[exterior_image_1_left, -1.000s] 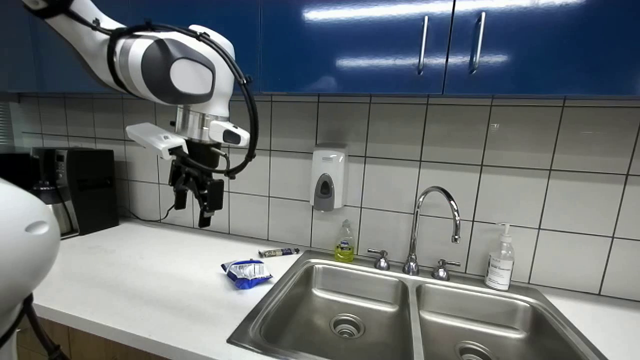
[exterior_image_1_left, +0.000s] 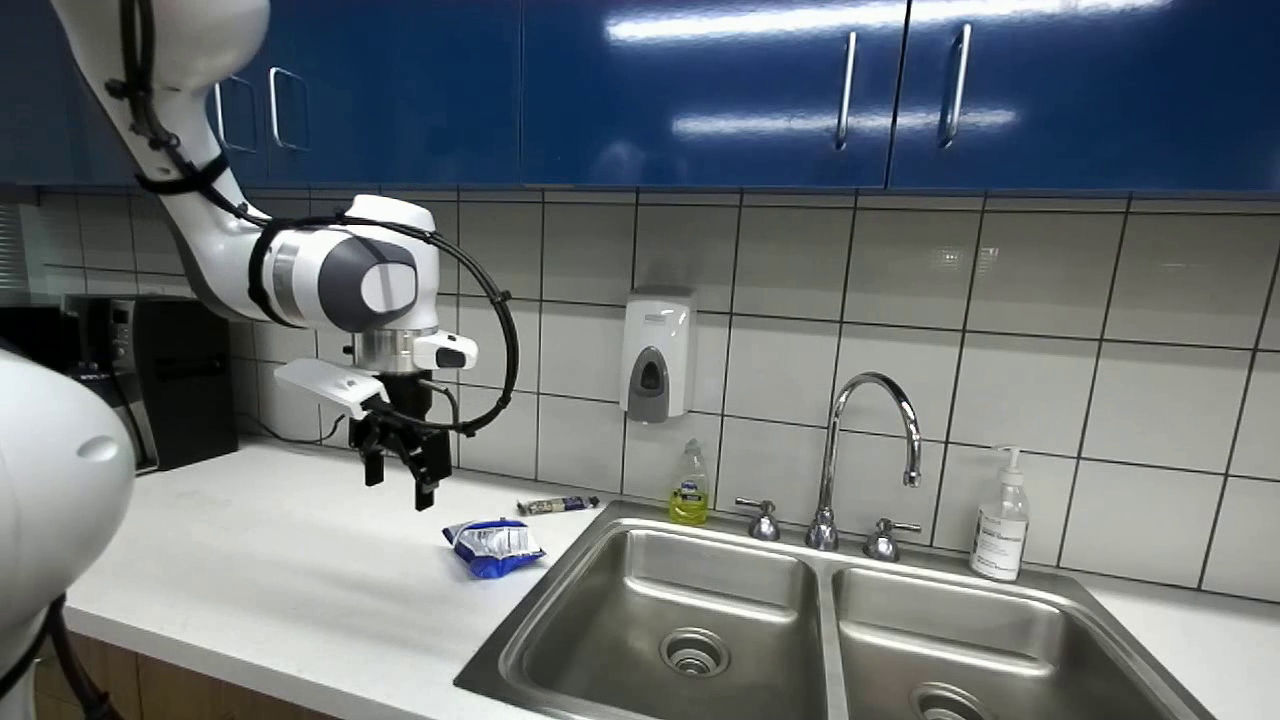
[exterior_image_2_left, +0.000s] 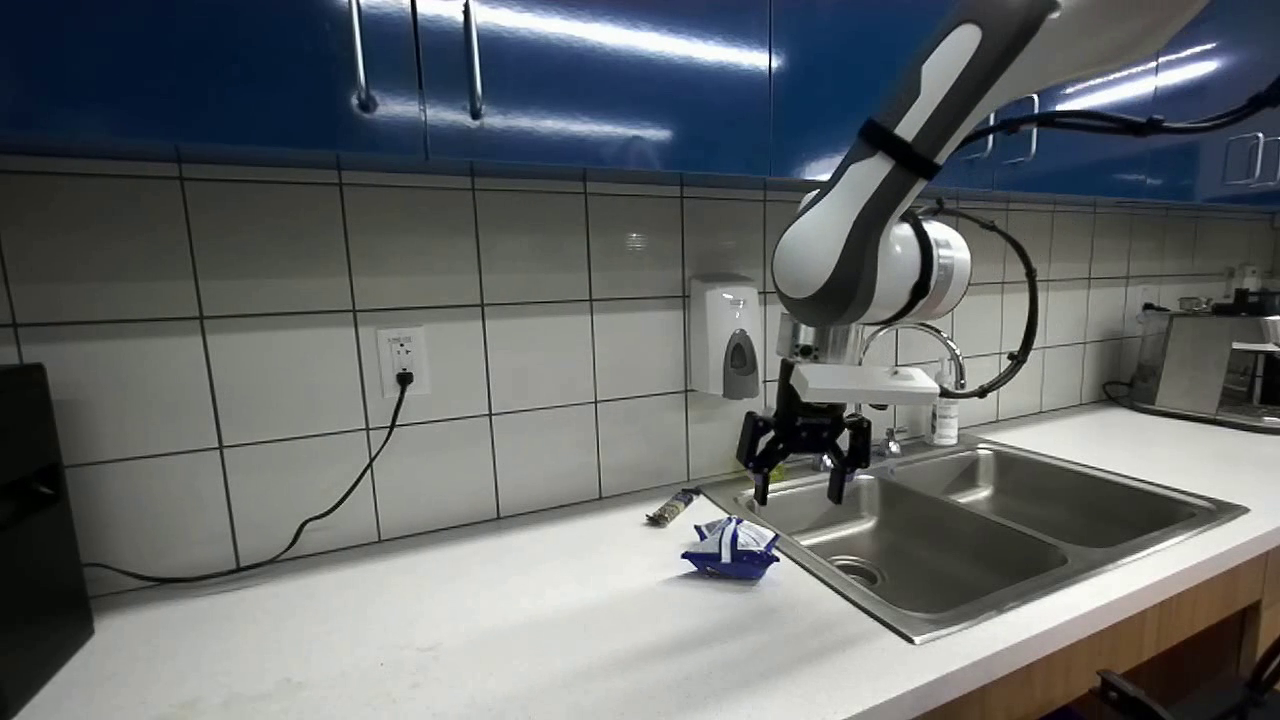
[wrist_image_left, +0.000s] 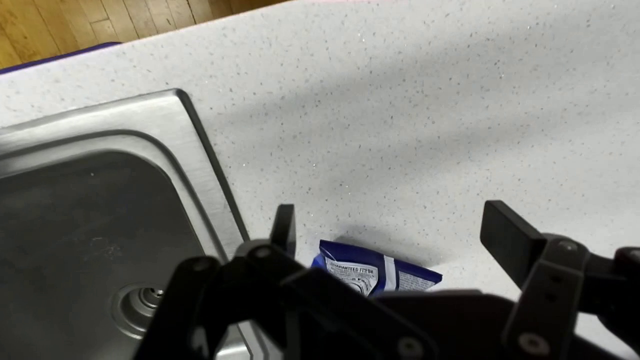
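Observation:
A crumpled blue and white packet (exterior_image_1_left: 493, 548) lies on the white counter, left of the sink in exterior view 1. Behind it, nearer the wall, rests a small wrapped bar (exterior_image_1_left: 558, 505). My gripper (exterior_image_2_left: 797, 496) points down above the counter, open and empty, its fingers wide apart. In the wrist view the packet (wrist_image_left: 384, 271) shows low between the two fingers, a clear distance beneath them, and its lower part is hidden by the gripper's body. The wrapped bar (exterior_image_2_left: 673, 508) also shows in exterior view 2, but not in the wrist view.
The double steel sink (exterior_image_1_left: 825, 624) adjoins the packet's side of the counter. A tall faucet (exterior_image_1_left: 840, 444), a yellow-green soap bottle (exterior_image_1_left: 690, 490) and a pump bottle (exterior_image_1_left: 1000, 528) stand along its back. A dark appliance (exterior_image_1_left: 180, 378) occupies the far left. Much of the counter is bare.
My arm has come down and reached farther back towards the wall, so the gripper hangs lower over the counter. The packet, the bar and the bottles have stayed put.

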